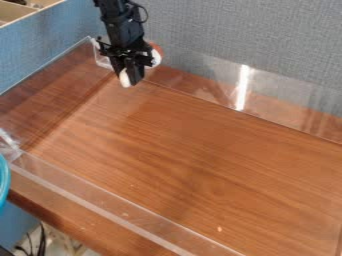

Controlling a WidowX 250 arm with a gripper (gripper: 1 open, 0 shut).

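Observation:
My black gripper (127, 68) hangs over the back left corner of the wooden tabletop (187, 160), shut on a small white object (126, 78) whose shape is mostly hidden by the fingers. Another pale piece (152, 58) shows just behind the gripper at its right; I cannot tell whether it is part of the same object.
Clear plastic walls (241, 88) border the table along the back and front. A turquoise round rim (4, 180) shows at the left edge. The middle and right of the tabletop are clear. Cables hang below the front left.

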